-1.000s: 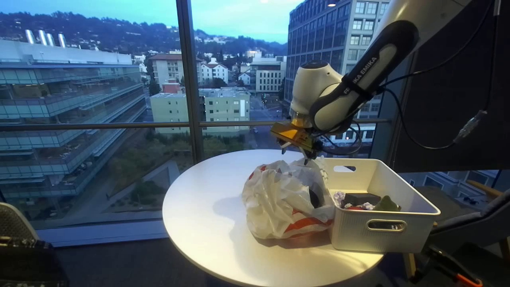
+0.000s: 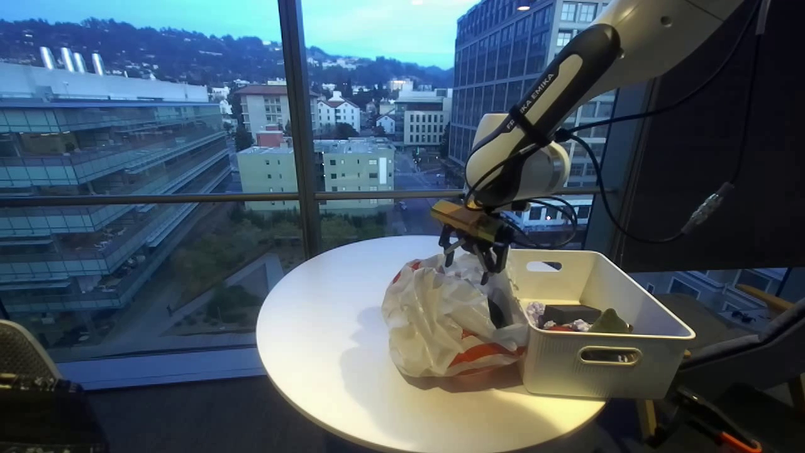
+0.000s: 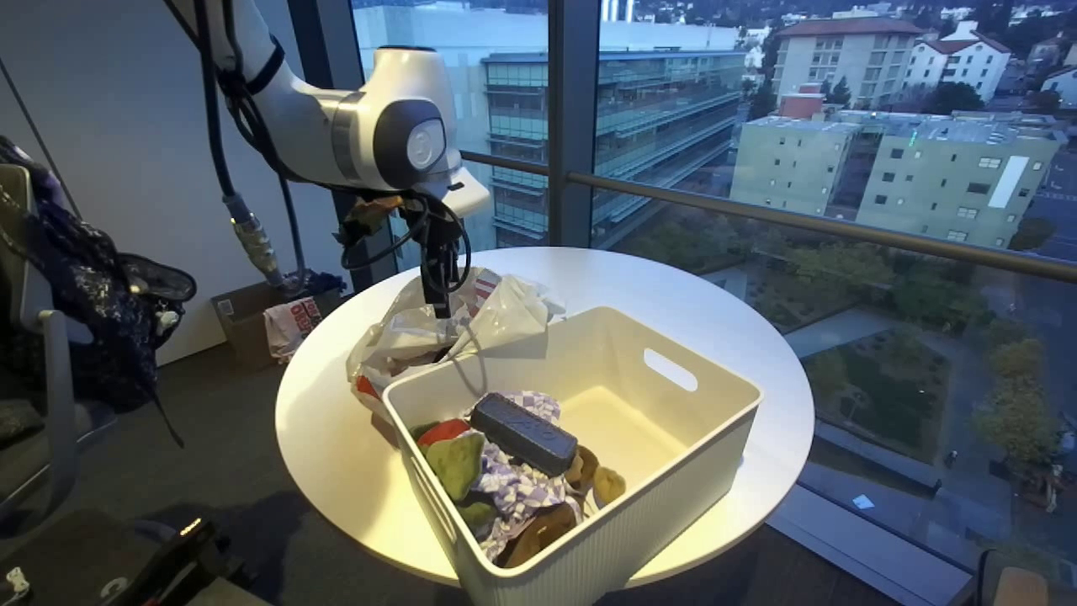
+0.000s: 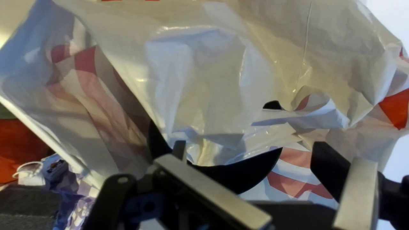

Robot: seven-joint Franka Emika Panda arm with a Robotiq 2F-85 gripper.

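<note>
A crumpled white plastic bag with red markings (image 2: pixel 438 324) rests on the round table against the left side of a white bin. My gripper (image 2: pixel 473 273) points down at the bag's top with its fingers apart. In the wrist view the bag (image 4: pixel 214 76) fills most of the picture, and the open gripper has no object clearly held in it. A black curved object (image 4: pixel 241 178) shows through the bag's opening, between the fingers; most of it is hidden by plastic. Whether the fingertips touch the bag, I cannot tell.
The white bin (image 3: pixel 697 449) holds a dark block (image 3: pixel 525 434), a green item (image 3: pixel 454 465), a purple-checked cloth (image 3: pixel 520 490) and other soft things. Its far right part is empty. Bare tabletop (image 2: pixel 324 302) lies left of the bag; a large window stands behind.
The gripper has come down toward the bag and tilted to point more steeply downward. The arm's wrist has turned and lowered. Bag and bin stand where they were.
</note>
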